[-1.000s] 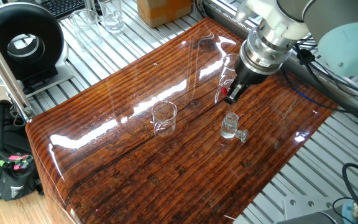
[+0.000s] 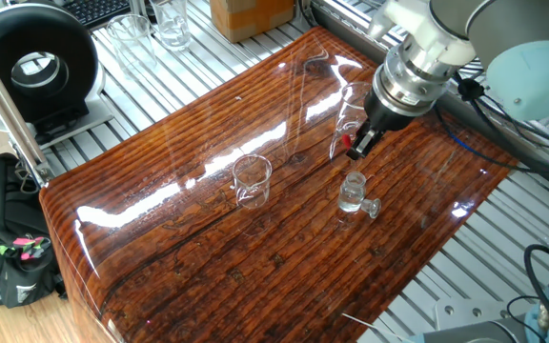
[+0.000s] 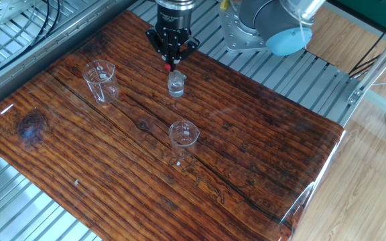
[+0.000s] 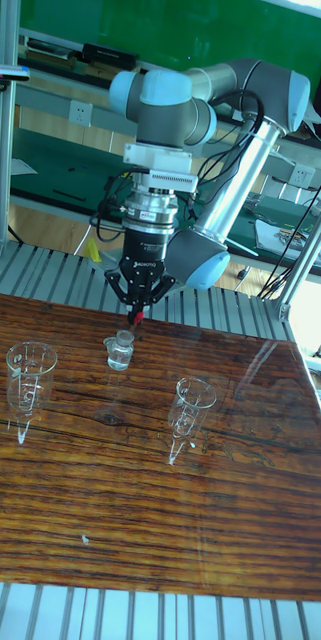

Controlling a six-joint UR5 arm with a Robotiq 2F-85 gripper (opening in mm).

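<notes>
A small glass bottle [image 2: 352, 192] with clear liquid stands upright on the wooden table, its mouth uncovered. Its glass stopper [image 2: 372, 208] lies right beside its base. Above the bottle and a little to one side hangs my gripper [image 3: 171, 65], pointing down. Its fingertips are together, with a red spot at the tip and nothing visible between them; a gap separates them from the bottle in exterior view 1. One clear beaker [image 2: 252, 183] stands near the middle of the table. Another beaker [image 3: 101, 82] is nearer the far edge, partly behind the gripper in exterior view 1.
The glossy table [image 2: 189, 257] is bare around the glassware. Off the table, more glassware [image 2: 132, 43] and a cardboard box [image 2: 251, 17] sit on the slatted surface. A black cable [image 2: 503, 110] hangs by the arm.
My gripper has shifted very slightly to the right in exterior view 1. A thin white strip at the bottom edge now reaches farther in. The glassware stays in place.
</notes>
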